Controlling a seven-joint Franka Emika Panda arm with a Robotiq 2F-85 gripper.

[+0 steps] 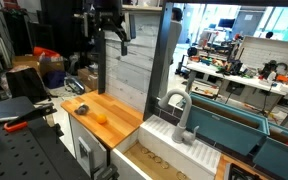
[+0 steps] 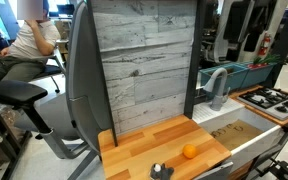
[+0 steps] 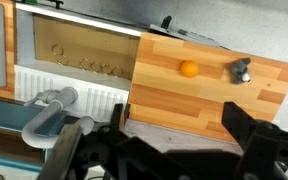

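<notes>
My gripper is high above the wooden counter, its two dark fingers spread wide with nothing visible between them. A small orange round object lies on the wood. Beside it, toward the counter's end, is a small grey and dark object, whose kind I cannot make out. In exterior view 1 the orange object and the grey object both rest on the counter, well below the gripper. Neither is touched.
A white sink basin with a curved grey faucet adjoins the counter. A stove is past it. A tall whitewashed plank panel stands at the counter's back, framed by a dark post. Bare wood surrounds the orange object.
</notes>
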